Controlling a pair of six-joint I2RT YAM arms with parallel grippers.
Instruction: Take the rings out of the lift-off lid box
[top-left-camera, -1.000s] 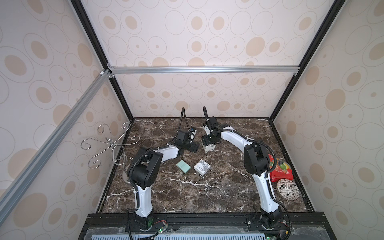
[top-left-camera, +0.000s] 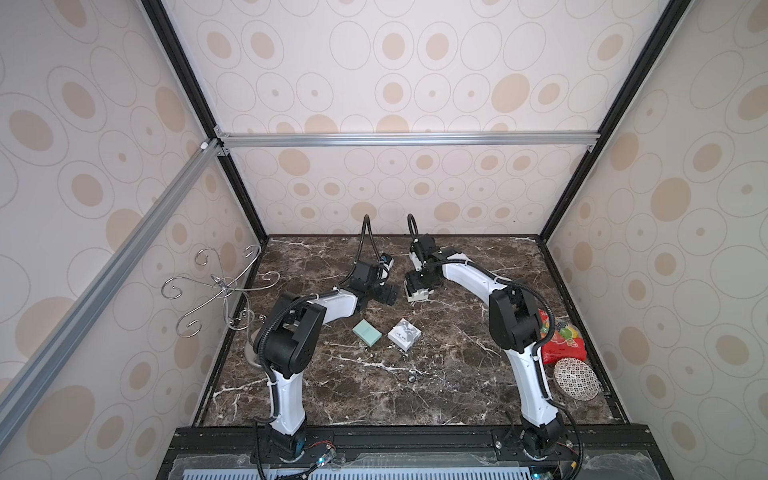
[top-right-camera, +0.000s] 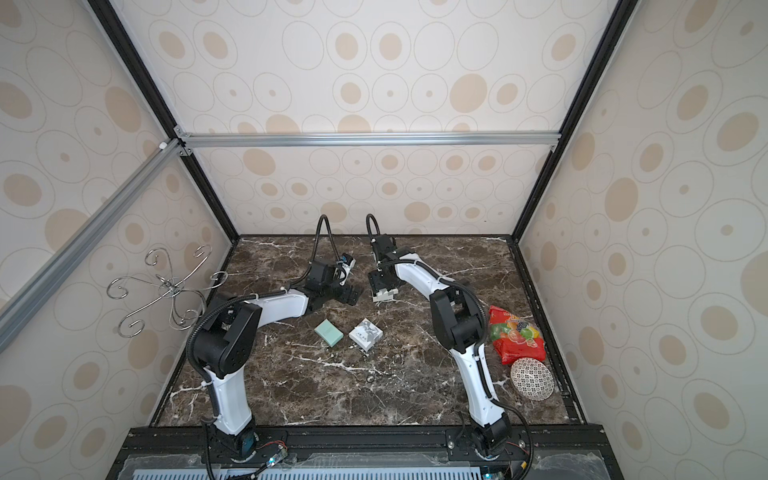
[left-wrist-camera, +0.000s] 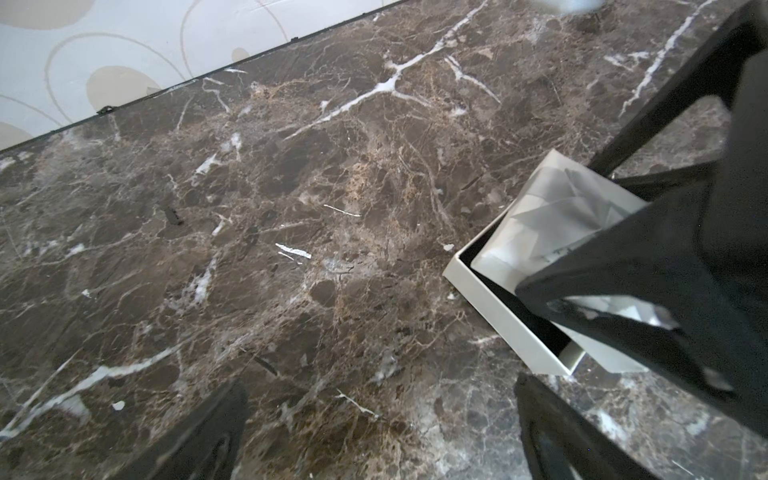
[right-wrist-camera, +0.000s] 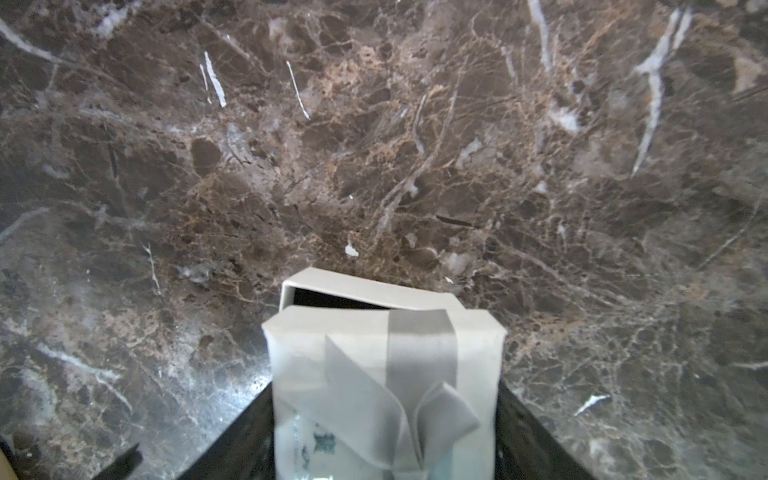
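Observation:
A small white box (left-wrist-camera: 512, 336) sits on the marble table near the back middle, its dark inside showing where the white lid (left-wrist-camera: 576, 208), decorated with a grey ribbon bow, is shifted off it. My right gripper (top-left-camera: 417, 280) is shut on the lid, which fills the space between its fingers in the right wrist view (right-wrist-camera: 384, 400). My left gripper is open with empty table between its fingers, just left of the box. No rings are visible.
A mint box (top-left-camera: 366, 333) and a white patterned box (top-left-camera: 404, 334) lie nearer the front. A red packet (top-left-camera: 561, 344) and a round lattice piece (top-left-camera: 576, 378) lie at the right edge. A wire stand (top-left-camera: 220, 284) is at the left. The back table is otherwise clear.
My right gripper and the white box under it have shifted very slightly to the right. The left arm is still.

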